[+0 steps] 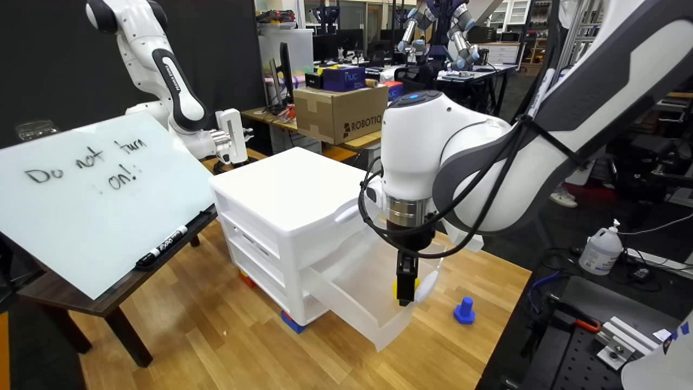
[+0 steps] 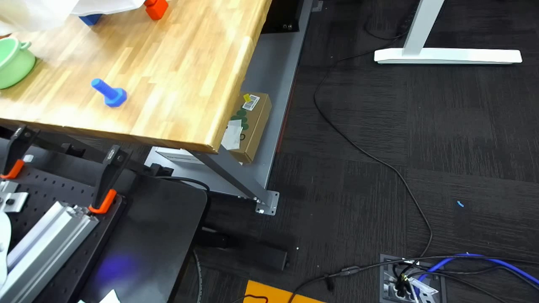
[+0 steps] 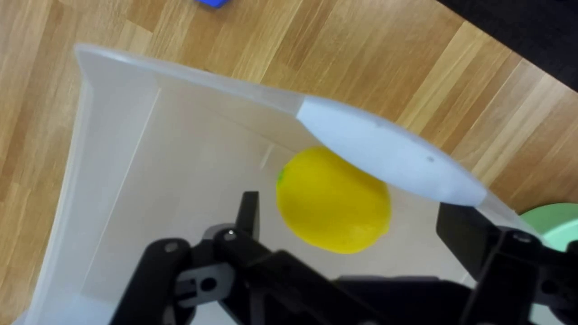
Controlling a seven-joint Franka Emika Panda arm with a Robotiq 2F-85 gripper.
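Note:
A yellow lemon lies on the floor of the pulled-out translucent drawer, close by its white front handle. My gripper stands open over it, one finger to either side in the wrist view and clear space between them and the fruit. From outside, the gripper reaches down into the drawer and covers most of the lemon. Whether the fingertips are level with the lemon is hard to tell.
The white drawer unit stands on the wooden table. Outside the drawer are a blue bolt-shaped piece and a green pot. A whiteboard leans at the left. Bare tabletop lies in front of the unit.

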